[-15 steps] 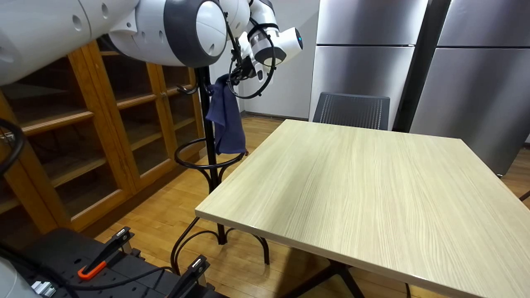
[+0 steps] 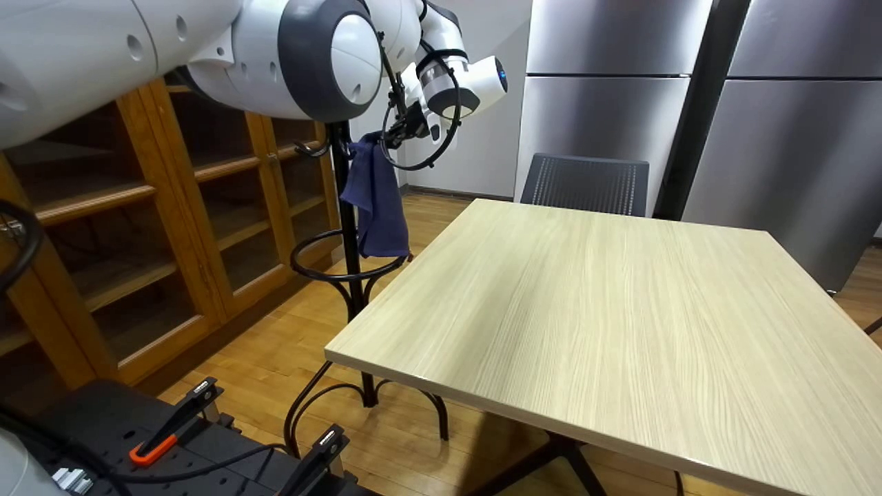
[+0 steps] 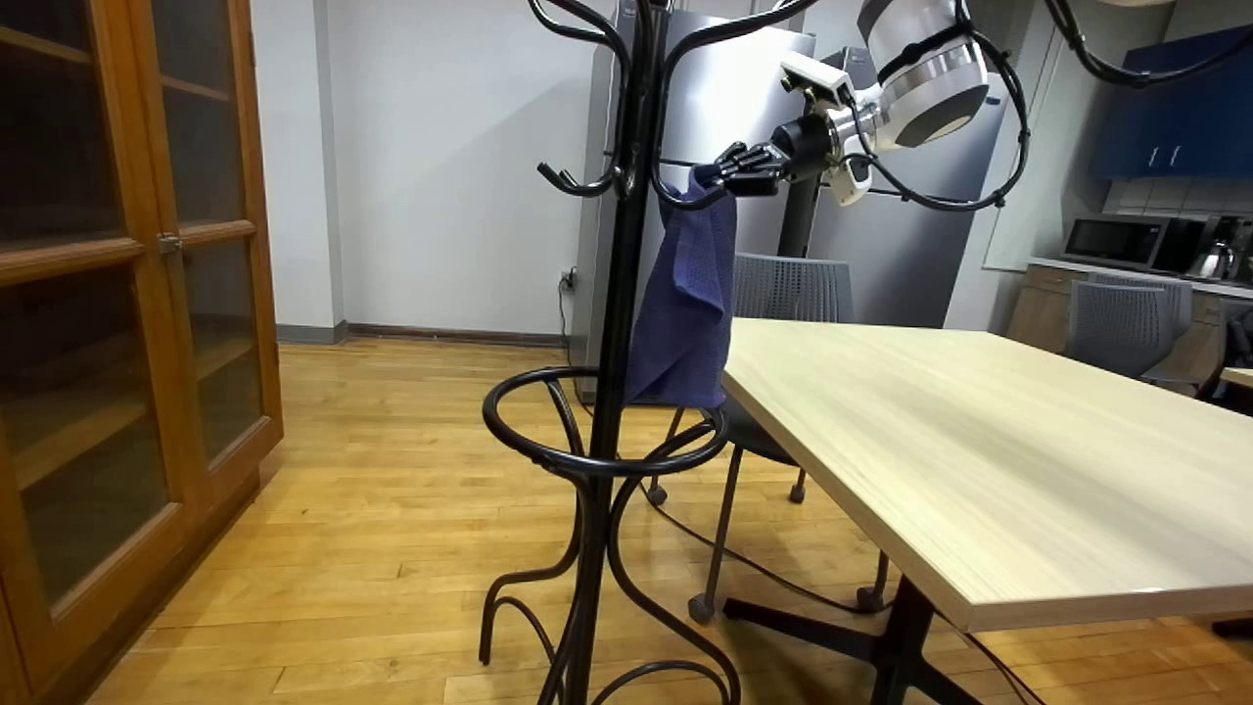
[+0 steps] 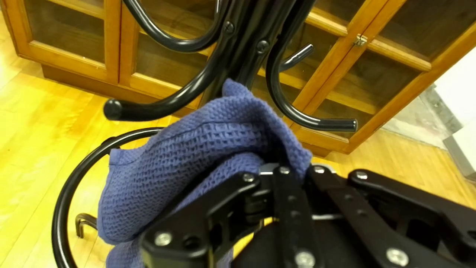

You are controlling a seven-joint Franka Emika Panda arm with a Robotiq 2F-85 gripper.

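Note:
A blue waffle-weave towel (image 3: 687, 300) hangs from my gripper (image 3: 724, 172), which is shut on its upper edge. In the wrist view the folded towel (image 4: 192, 165) bunches up ahead of and beside the fingers (image 4: 292, 214), covering their tips. Its top lies close to the black coat stand, between two curved hooks (image 4: 178, 100). From exterior view 1 the towel (image 2: 376, 202) drops straight down beside the pole, its lower end near the ring. Whether the cloth rests on a hook cannot be told.
The black coat stand (image 3: 623, 294) has a lower ring (image 3: 505, 435) and several hooks. A bare wooden table (image 2: 612, 314) stands right of it, with a dark chair (image 2: 587, 183) behind. Glass-fronted wooden cabinets (image 2: 157, 207) line the left side.
The arm's wrist has sunk slightly, with the gripper still on the towel. The towel's hanging part has barely shifted.

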